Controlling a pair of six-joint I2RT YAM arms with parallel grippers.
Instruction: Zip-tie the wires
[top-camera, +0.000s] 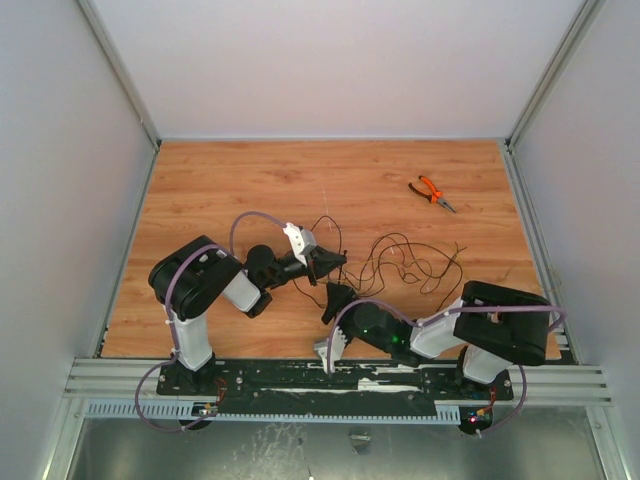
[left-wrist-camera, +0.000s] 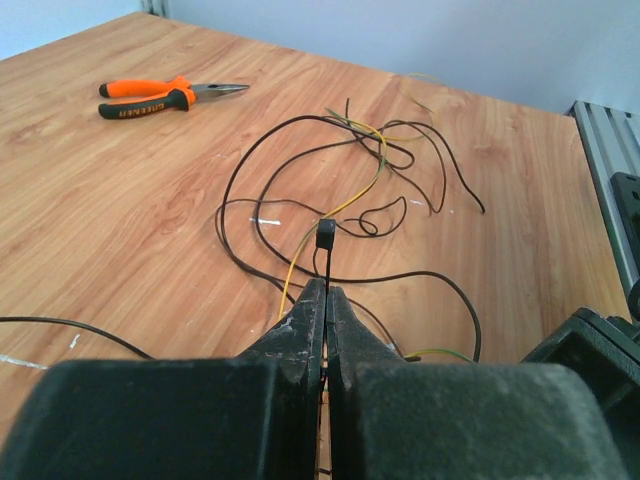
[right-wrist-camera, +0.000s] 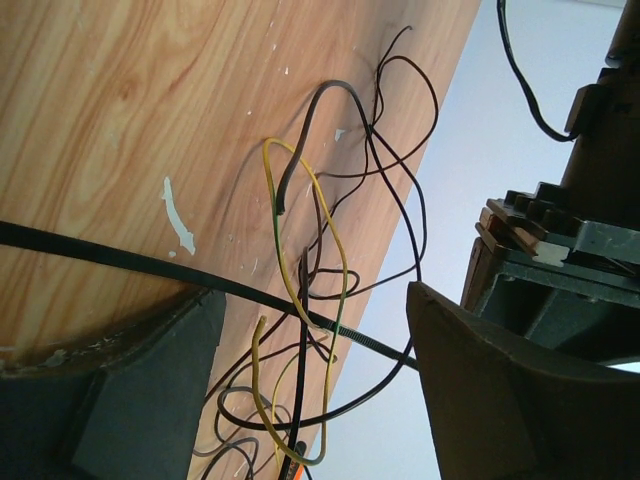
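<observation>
In the left wrist view my left gripper is shut on a thin black zip tie, whose square head (left-wrist-camera: 325, 234) stands above the fingertips. My right gripper is part open, close beside the left one in the top view. Across the gap between its fingers, in the right wrist view, runs the flat black zip tie (right-wrist-camera: 120, 258) with fine ridges; whether either finger touches it I cannot tell. Black wires (left-wrist-camera: 240, 180) and a yellow wire (left-wrist-camera: 372, 185) lie in loose loops on the table, partly hidden by the grippers.
Orange-handled pliers (top-camera: 432, 192) rest at the back right of the wooden table, well apart from both arms. The table's back and left areas are otherwise bare. White walls enclose the sides and back.
</observation>
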